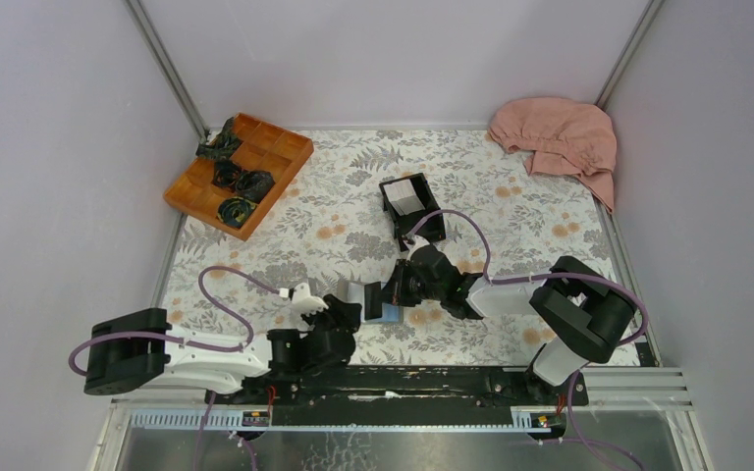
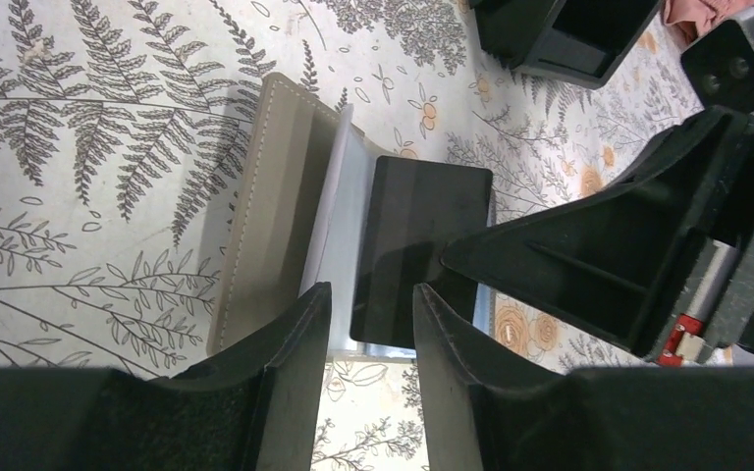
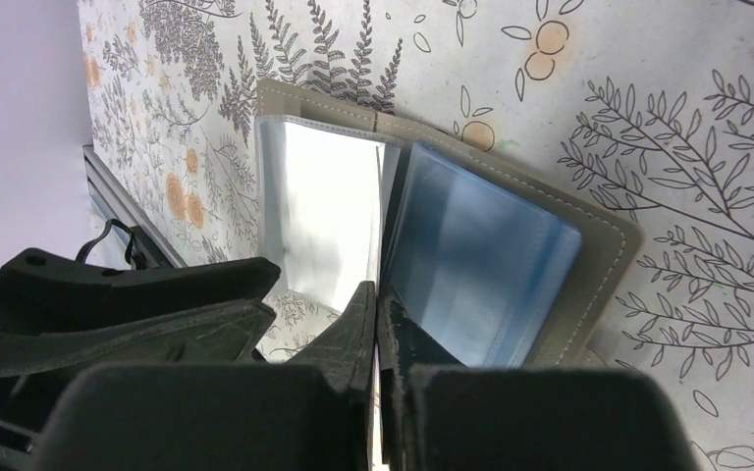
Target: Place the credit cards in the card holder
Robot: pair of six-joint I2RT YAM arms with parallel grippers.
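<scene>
The open card holder [image 2: 241, 245] has a beige stitched cover and lies on the patterned cloth. Inside are a whitish sleeve [image 3: 319, 206], a blue sleeve [image 3: 481, 255] and a black card-like sheet [image 2: 417, 250] that stands raised between them. My right gripper is shut on this thin black sheet, which shows nearly edge-on there; one of its fingers overlaps the sheet in the left wrist view. Parted fingers show on my left gripper, by the holder's near edge with the whitish sleeve beyond. Whether the black sheet is a card or a page cannot be told.
A black box [image 1: 389, 207] with white content stands behind the holder. An orange compartment tray [image 1: 283, 147] with dark cable bundles lies at the far left, and a pink cloth [image 1: 560, 142] at the far right. Clear cloth lies left of the holder.
</scene>
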